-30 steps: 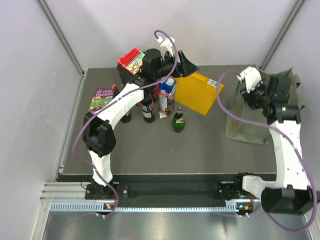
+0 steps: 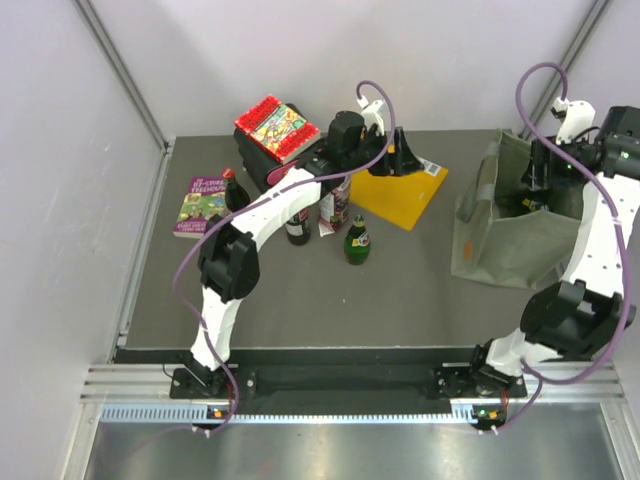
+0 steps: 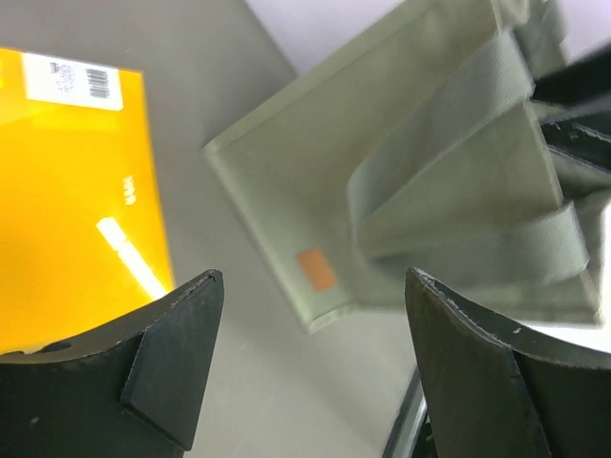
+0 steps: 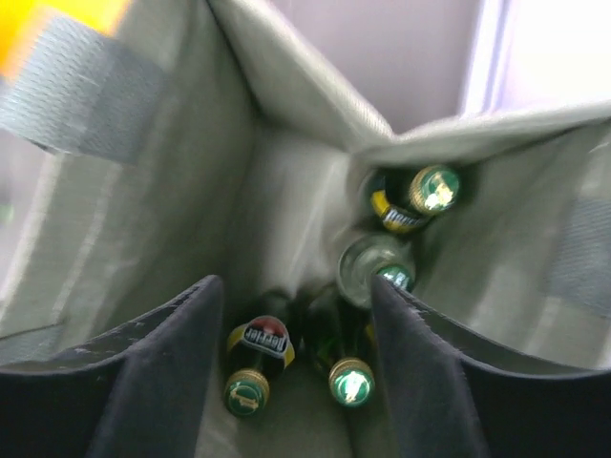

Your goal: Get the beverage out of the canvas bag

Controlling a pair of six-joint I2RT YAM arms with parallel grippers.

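Observation:
The canvas bag (image 2: 518, 245) stands open at the table's right side. Inside it, in the right wrist view, are a bottle with a red-and-black label (image 4: 267, 336), a green-capped bottle (image 4: 351, 382) to its right, a clear bottle (image 4: 361, 267) and a dark yellow-labelled bottle (image 4: 393, 207) farther back. My right gripper is at the bag's mouth, its fingers apart; the two nearer bottles show beyond the gap, and no grip on them shows. Over the orange folder's right end, left of the bag, my left gripper (image 2: 408, 160) stands open and empty.
On the table are a green bottle (image 2: 357, 242), a carton (image 2: 334, 206), dark bottles (image 2: 298, 228) and a purple book (image 2: 203, 205). A red book (image 2: 280, 130) lies on a black object behind. The front middle is clear.
My right gripper has moved right and back to the bag's mouth, and the bag's opening shows more plainly. The left gripper went a little to the right.

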